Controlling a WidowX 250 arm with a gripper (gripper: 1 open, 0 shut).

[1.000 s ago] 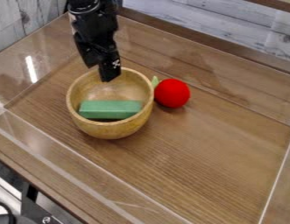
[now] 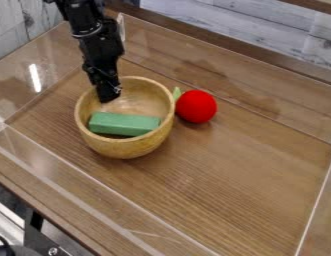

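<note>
A wooden bowl (image 2: pixel 124 144) sits left of centre, holding a green block (image 2: pixel 125 124). The dark gripper (image 2: pixel 112 88) comes down from the top onto the bowl's back left rim. Its fingers are small and dark in this view; whether they are closed on the rim is hard to tell. A red ball (image 2: pixel 196 106) lies just right of the bowl, with a small green piece beside it.
The wooden table (image 2: pixel 241 190) is clear on the right and at the front. Its left edge, with a grey area beyond, shows at the upper left.
The gripper has moved a little left and down, toward the bowl's back left rim. The bowl, block and ball look nearly unchanged.
</note>
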